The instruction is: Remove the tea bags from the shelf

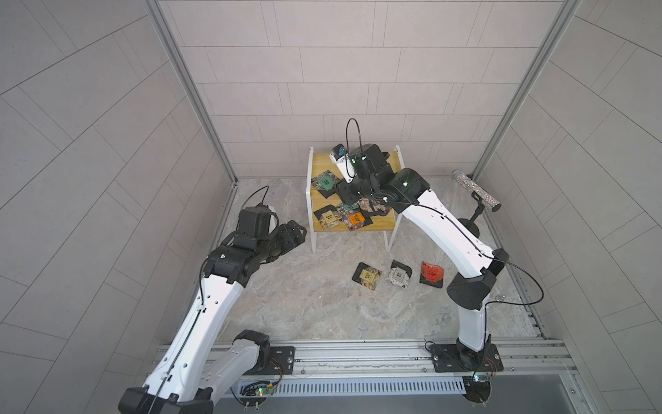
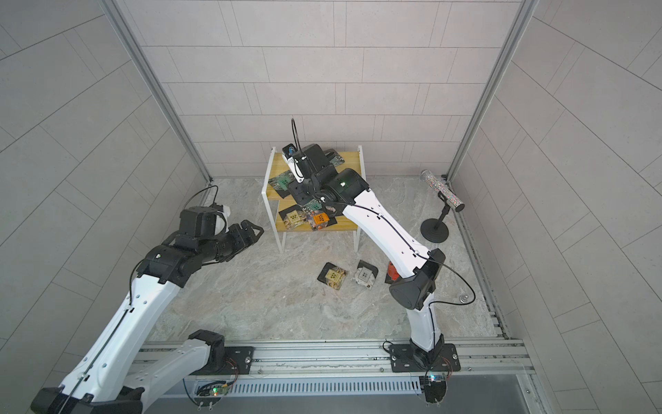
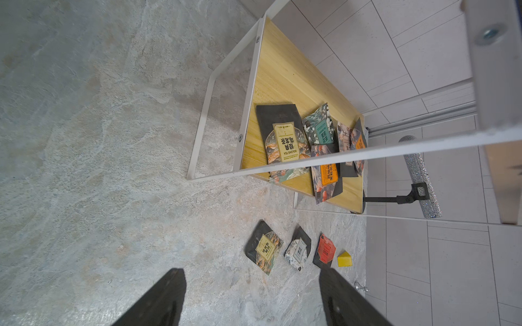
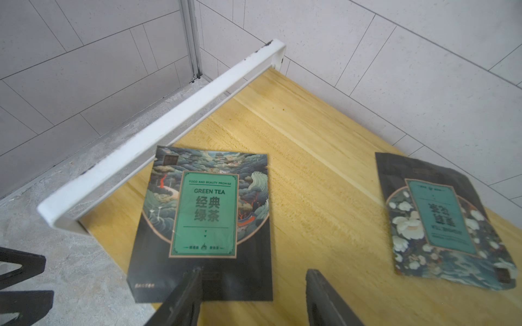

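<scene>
A green tea bag [image 4: 204, 225] lies flat on the wooden top board of the shelf [image 4: 320, 179], by its white side rail. To its right lies a flowered tea bag [image 4: 443, 217]. My right gripper is open above the board, its fingers apart at the green bag's near edge, nothing between them. On the lower board are several more bags, among them a yellow-labelled tea bag [image 3: 282, 138] and an orange-labelled tea bag [image 3: 326, 174]. My left gripper stands open and empty, left of the shelf, above the floor.
On the floor before the shelf lie a yellow-labelled bag [image 1: 367, 275], a white bag [image 1: 399, 274] and a red bag [image 1: 432, 274]. A speckled tube on a stand [image 1: 475, 190] is at the right. The floor's left and front are clear.
</scene>
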